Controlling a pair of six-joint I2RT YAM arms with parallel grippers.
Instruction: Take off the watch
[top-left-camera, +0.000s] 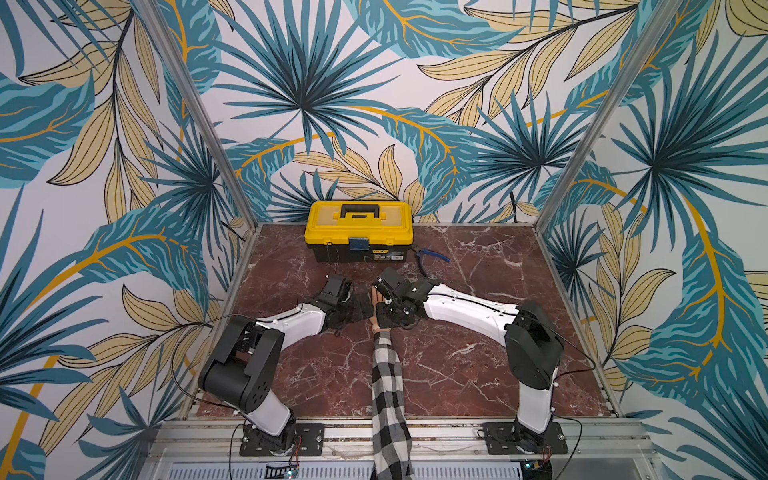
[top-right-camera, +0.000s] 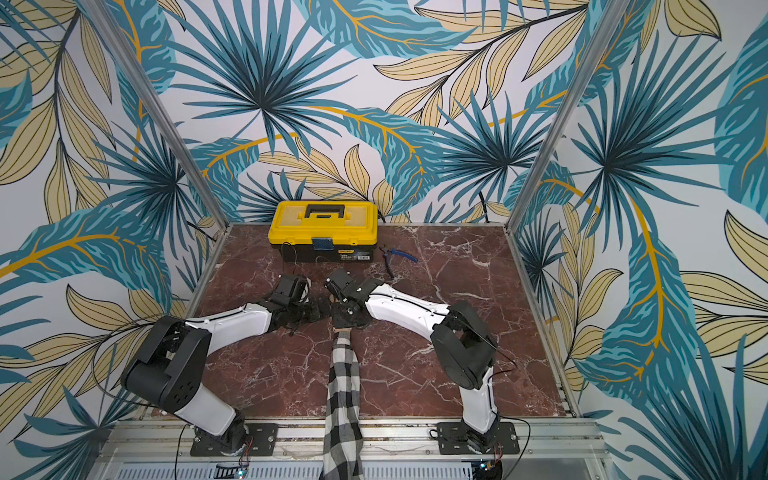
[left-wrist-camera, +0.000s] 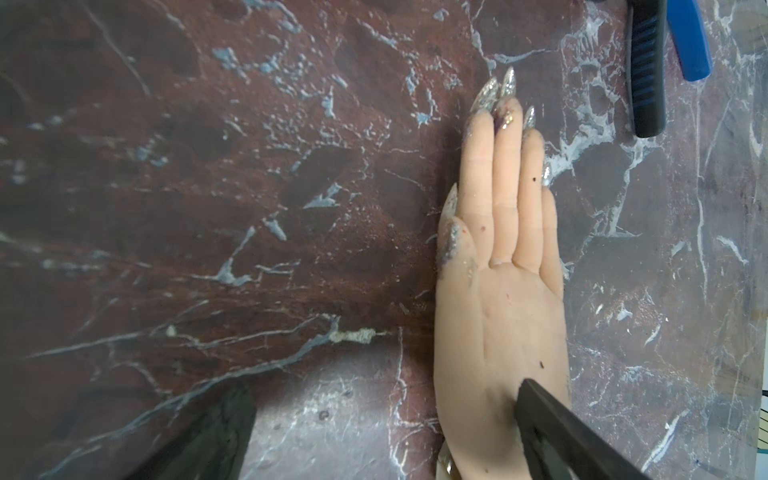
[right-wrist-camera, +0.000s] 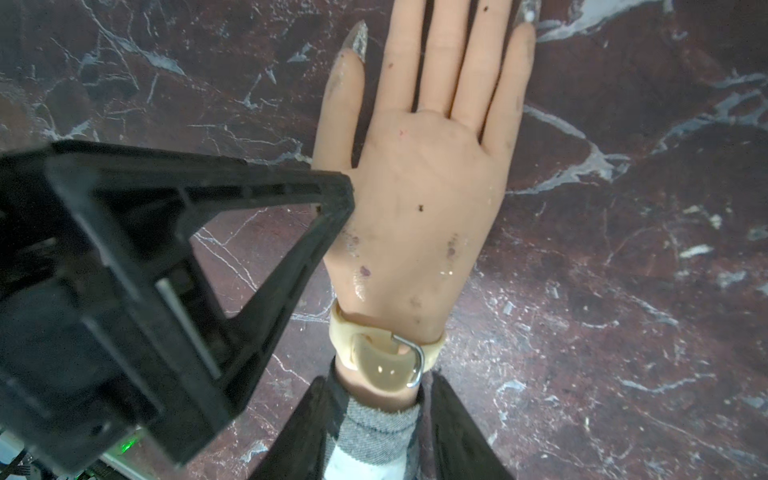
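Note:
A pale cream watch strap (right-wrist-camera: 384, 361) with a metal buckle circles the wrist of the mannequin hand (right-wrist-camera: 424, 216), which lies palm up. Just below it in the right wrist view, my right gripper has its fingers parted over the sleeve cuff, nothing held. My left gripper stands open at the thumb side; one of its fingers (left-wrist-camera: 560, 436) overlaps the lower palm in the left wrist view. Its dark finger also juts in from the left in the right wrist view. Whether the strap's end is threaded through the buckle is hard to tell. The watch face is hidden.
A checkered sleeve (top-left-camera: 390, 400) runs from the hand to the front edge. At the back stands a yellow and black toolbox (top-left-camera: 359, 228), with blue-handled pliers (top-left-camera: 433, 255) beside it. The marble table (top-left-camera: 472, 376) is clear right of the sleeve.

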